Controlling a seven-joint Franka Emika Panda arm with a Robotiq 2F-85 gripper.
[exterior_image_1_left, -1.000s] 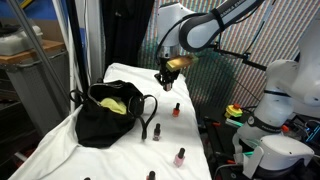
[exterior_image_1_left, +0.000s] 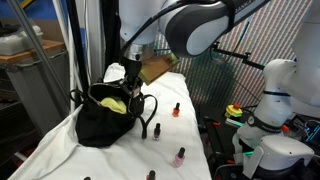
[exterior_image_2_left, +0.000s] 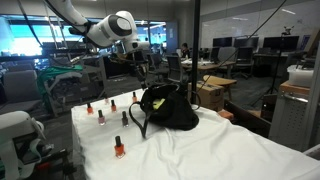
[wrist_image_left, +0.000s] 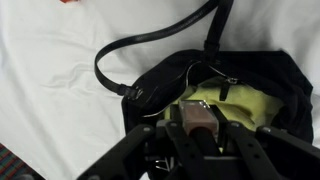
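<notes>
A black bag (exterior_image_1_left: 101, 125) with a handle lies open on the white-covered table, its yellow lining (exterior_image_1_left: 112, 104) showing. My gripper is shut on a small bottle (wrist_image_left: 199, 116), which looks reddish and clear in the wrist view. Bottle and fingers are above the bag's opening, in line with the yellow lining (wrist_image_left: 243, 108). In the first exterior view the arm reaches over the bag from the upper right. How far the bottle is above the lining cannot be judged, and its lower part is hard to make out.
Several small bottles with dark caps stand on the table, including an orange-red one (exterior_image_1_left: 176, 110), a pink one (exterior_image_1_left: 180, 158) and one (exterior_image_2_left: 119, 148) near the front. The bag's strap (wrist_image_left: 150, 37) loops out over the cloth. Much of the white cloth (exterior_image_2_left: 230, 150) is bare.
The arm has swung left in the first exterior view, from near the orange-red bottle to over the bag. The bag and the standing bottles have not visibly moved.
</notes>
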